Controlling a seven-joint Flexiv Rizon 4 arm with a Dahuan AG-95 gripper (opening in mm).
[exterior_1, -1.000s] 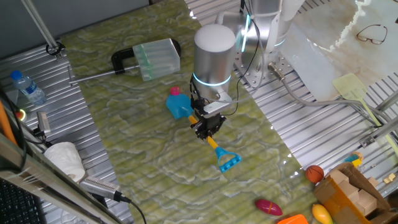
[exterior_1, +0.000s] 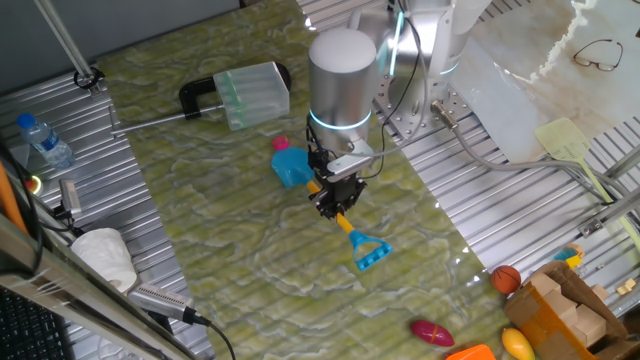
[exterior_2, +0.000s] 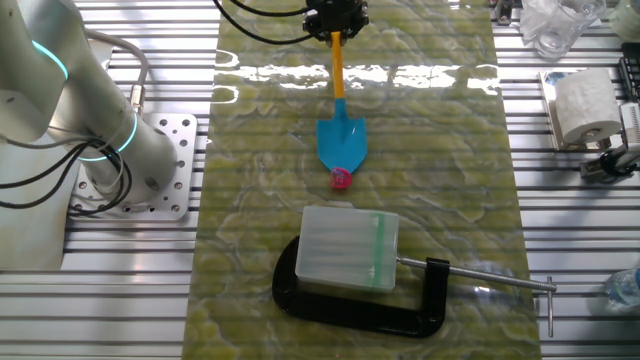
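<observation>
A toy shovel with a blue blade (exterior_1: 291, 168), a yellow shaft (exterior_1: 345, 223) and a blue grip (exterior_1: 371, 251) lies slantwise across the green marbled mat. My black gripper (exterior_1: 338, 208) is around its shaft and appears shut on it; the fingertips are mostly hidden. In exterior view 2 the gripper (exterior_2: 337, 32) is at the top edge, with the yellow shaft (exterior_2: 337, 65) running down from it to the blade (exterior_2: 341, 137). A small pink-red object (exterior_2: 341, 179) touches or overlaps the blade tip; whether it rests on it I cannot tell.
Beyond the blade lies a black clamp (exterior_2: 360, 313) around a translucent box (exterior_2: 337, 248). Near the mat's right corner are a purple toy (exterior_1: 431, 332), a lemon (exterior_1: 517, 344), a small basketball (exterior_1: 506, 279) and a cardboard box (exterior_1: 548, 318). Mat left of the shovel is clear.
Over the last second my gripper and the shovel shifted together slightly, the blade ending a little to the right and up in exterior view 1. The pink-red object stays at its tip.
</observation>
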